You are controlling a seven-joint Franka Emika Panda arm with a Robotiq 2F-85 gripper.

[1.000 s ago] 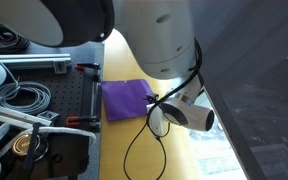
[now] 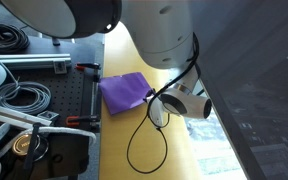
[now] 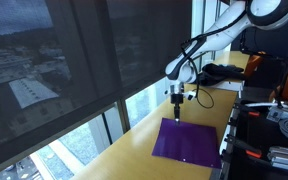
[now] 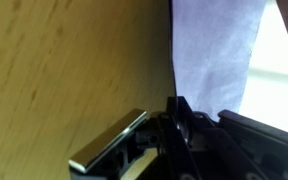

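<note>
A purple cloth (image 3: 189, 143) lies flat on the wooden table, roughly square in outline. My gripper (image 3: 177, 119) points down at the cloth's edge on the window side. In the wrist view the cloth (image 4: 212, 50) shows pale on the upper right, its straight edge running down to the dark fingers (image 4: 112, 150) at the bottom. The fingertips are low beside this edge, and blur and shadow hide whether any cloth is between them. From exterior view 1, the arm's white wrist (image 2: 189, 104) covers much of the gripper beside the cloth (image 2: 124, 92).
A black cable (image 2: 165, 150) loops from the wrist over the table. Bare wooden table (image 3: 114, 163) extends on the window side of the cloth. A dark stand with trays and coiled cables (image 2: 24, 97) borders the other side.
In exterior view 1 the wrist has moved slightly upward in the picture, and the cable loop has shifted with it. The cloth's outline appears slightly shifted too.
</note>
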